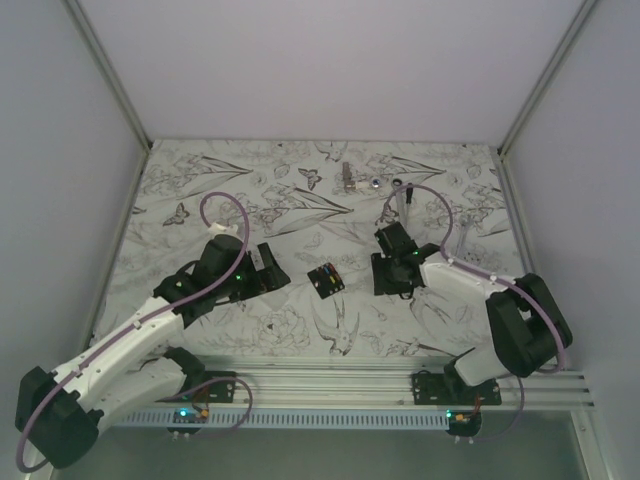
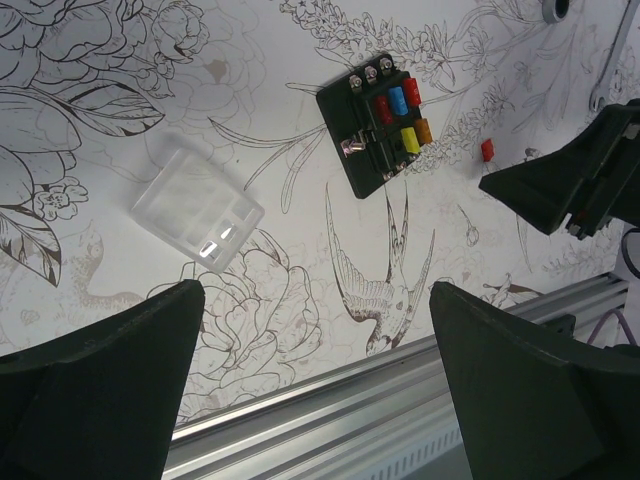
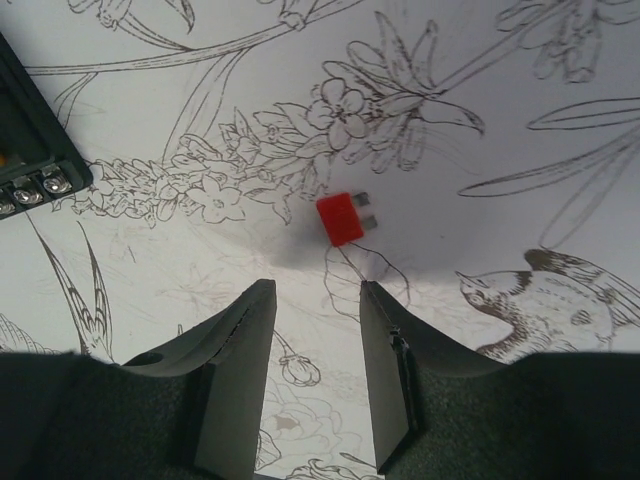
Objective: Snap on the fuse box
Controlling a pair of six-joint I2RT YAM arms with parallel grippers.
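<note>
The black fuse box with colored fuses lies mid-table, its edge also at the right wrist view's upper left (image 3: 30,130). A clear plastic cover (image 2: 195,205) lies left of it in the left wrist view. A small red fuse (image 3: 340,219) lies loose just beyond the fingertips of my open right gripper, nothing between them. My left gripper (image 1: 272,264) is open, left of the fuse box, above the cover, with nothing between its fingers.
Wrenches and small metal parts (image 1: 348,176) lie at the back centre-right. The back left of the patterned table is clear. An aluminium rail runs along the front edge.
</note>
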